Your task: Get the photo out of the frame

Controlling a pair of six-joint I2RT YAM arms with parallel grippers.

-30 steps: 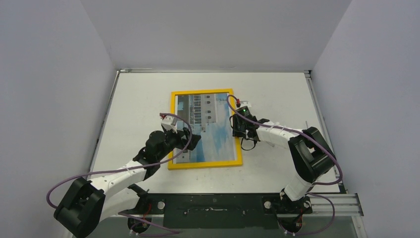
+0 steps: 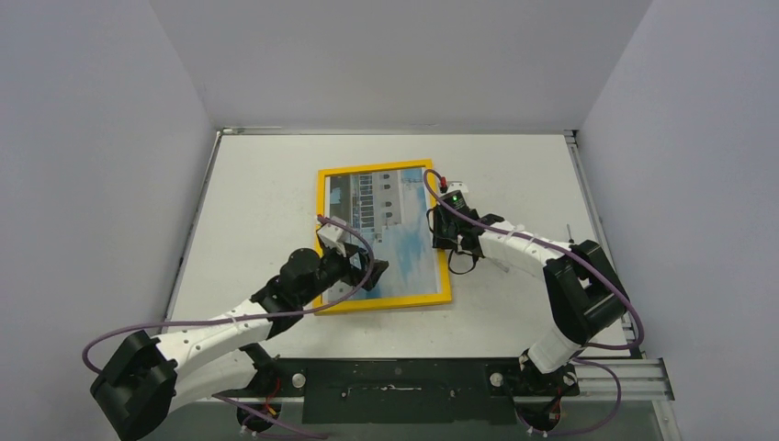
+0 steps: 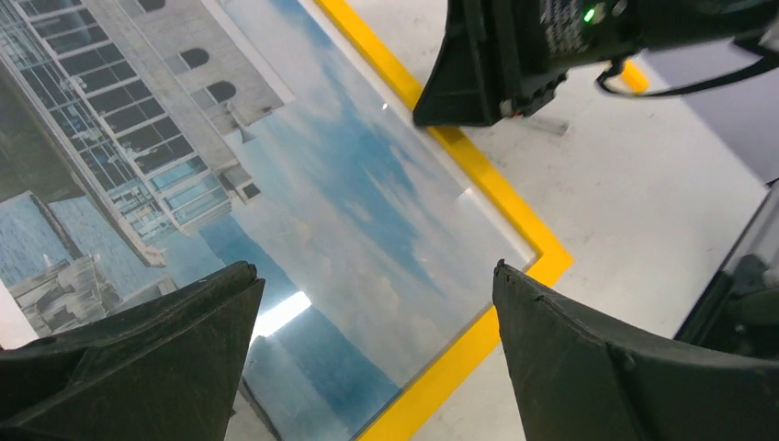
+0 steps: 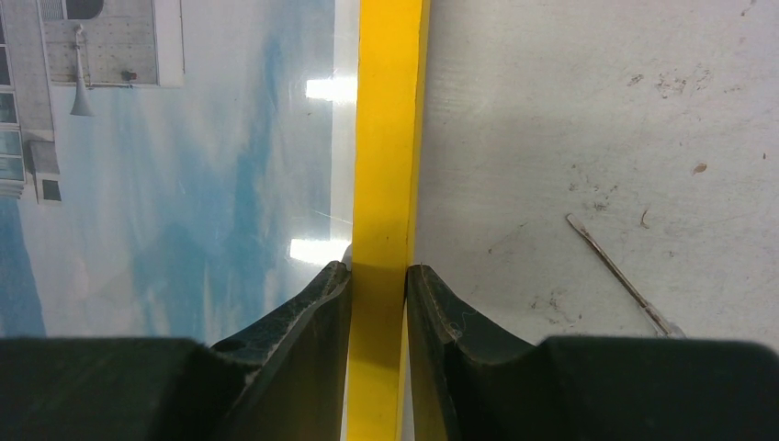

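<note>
The yellow frame (image 2: 381, 301) lies on the white table with the photo (image 2: 409, 268) inside it, a blue sky and a pale building. A clear shiny cover lies over the photo (image 3: 367, 202), with bright reflections on it. My right gripper is shut on the right bar of the yellow frame (image 4: 386, 119), one finger on each side. My left gripper hangs open above the photo's lower part, nothing between its fingers. In the top view the left arm hides the frame's lower left portion.
A thin metal tool (image 4: 620, 276) lies on the table to the right of the frame. The white table (image 2: 248, 202) is clear to the left of the frame and behind it. Grey walls close in the sides and back.
The left gripper has moved to the right and a little toward the front over the photo. My right arm has shifted very slightly to the right, still at the frame's right bar.
</note>
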